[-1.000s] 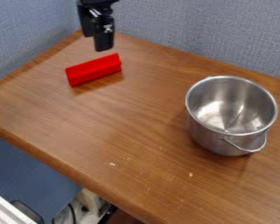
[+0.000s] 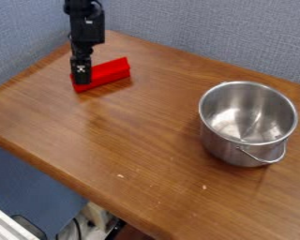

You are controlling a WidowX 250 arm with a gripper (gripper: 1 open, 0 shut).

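Observation:
My black gripper (image 2: pixel 82 73) hangs at the upper left, lowered to the red block (image 2: pixel 109 72), its fingertips at the block's left part. Whether the fingers are closed on the block is hard to tell. The block lies flat on the wooden table (image 2: pixel 127 159).
A steel pot (image 2: pixel 247 122) with a handle stands on the right side of the table. The middle and front of the table are clear. Grey padded walls border the back and left. The table's front-left edge drops to a blue surface.
My gripper has come down from above and behind the red block to its left part. The block and pot look unmoved.

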